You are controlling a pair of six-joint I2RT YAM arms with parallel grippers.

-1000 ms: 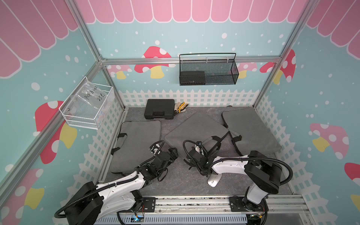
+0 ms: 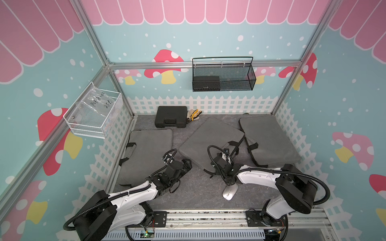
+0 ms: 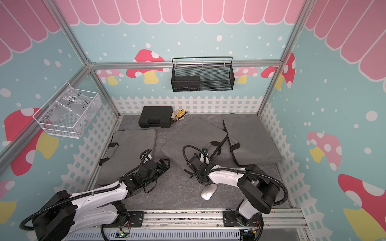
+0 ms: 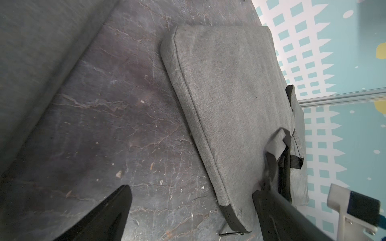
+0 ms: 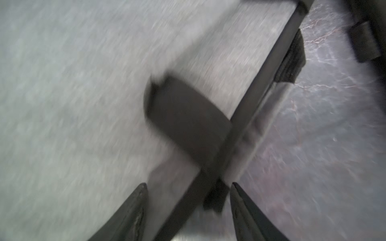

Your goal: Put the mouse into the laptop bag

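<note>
A white mouse (image 2: 230,192) lies on the grey floor near the front edge, partly under my right arm. Behind it, the middle grey laptop bag (image 2: 213,136) lies flat and angled, its black-trimmed edge toward the right. My right gripper is over this trimmed side, its fingers (image 5: 132,212) apart. A black strip (image 5: 189,202) runs through the gap in the right wrist view; blur hides whether it is touched. My left gripper stands open and empty, near the middle bag's left corner. The mouse is outside both wrist views.
Another grey bag (image 2: 146,152) lies at the left, and a third grey bag (image 2: 273,138) touches the middle one at the right. A black case (image 2: 171,116) and gloves (image 2: 194,115) sit at the back. Bare floor (image 2: 201,192) shows in front.
The right arm has moved to the right. The middle bag has shifted slightly right with it, and the right bag's black edge has moved a little. The mouse and left gripper look nearly unchanged.
</note>
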